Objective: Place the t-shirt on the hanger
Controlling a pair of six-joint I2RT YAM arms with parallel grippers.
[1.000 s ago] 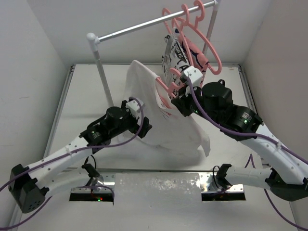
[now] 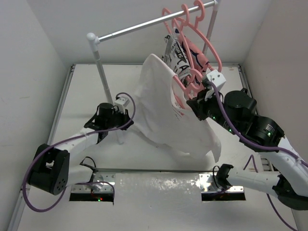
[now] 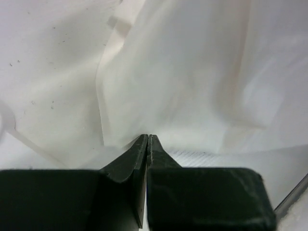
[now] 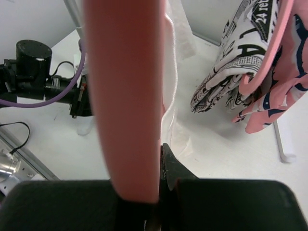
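Observation:
A white t-shirt hangs from a pink hanger, its cloth draping toward the front of the table. My right gripper is shut on that hanger, close under the rack. In the right wrist view, the hanger fills the middle and the shirt's pale hem runs beside it. By the shirt's left edge, my left gripper is shut. The left wrist view has its fingertips at the lower edge of the white cloth; no cloth shows clearly between them.
The white rack bar crosses overhead, with a rack post behind the left arm. Other pink hangers carry a black-and-white printed garment and a pink patterned garment. The table's left side is free.
My left gripper has drawn left from in front of the shirt to its left edge. The right gripper, hanger and shirt have shifted right.

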